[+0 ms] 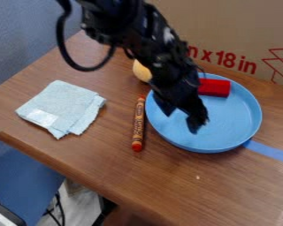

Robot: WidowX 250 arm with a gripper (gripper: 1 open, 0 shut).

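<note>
The black robot arm reaches down from the top over the blue plate (233, 126), its gripper (191, 118) low above the plate's left-middle; the fingers are blurred, so their state is unclear. A red block (216, 86) lies at the plate's back edge. An orange-brown stick with a red end (139, 125) lies just left of the plate. A yellow object (141, 72) behind the arm is partly hidden.
A folded light-blue cloth (60, 109) lies on the left of the wooden table (96, 168). A cardboard box (239, 40) stands behind. The table's front-left edge drops to a blue chair.
</note>
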